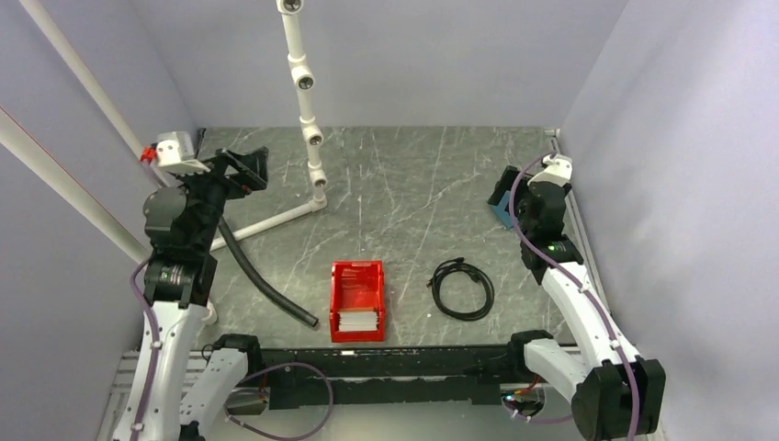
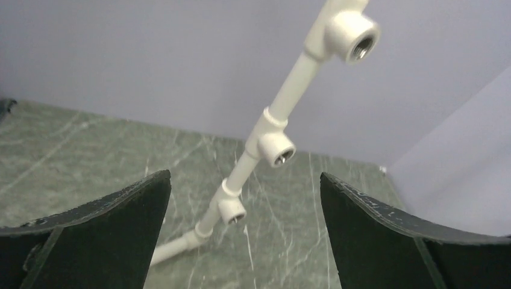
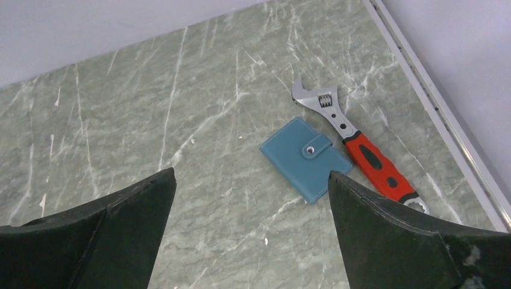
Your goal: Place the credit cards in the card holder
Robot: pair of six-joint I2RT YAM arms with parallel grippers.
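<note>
A blue card holder with a snapped strap lies flat on the table in the right wrist view, beneath and ahead of my right gripper, which is open and empty. From the top view only part of the holder shows past the right arm. Raised at the far left, my left gripper is open with nothing between its fingers. White card-like pieces sit in the near end of a red bin; whether these are the credit cards I cannot tell.
An adjustable wrench with a red handle lies against the holder's right side. A coiled black cable rests right of the bin. At left are a grey tube and a white pipe stand. The table's middle is clear.
</note>
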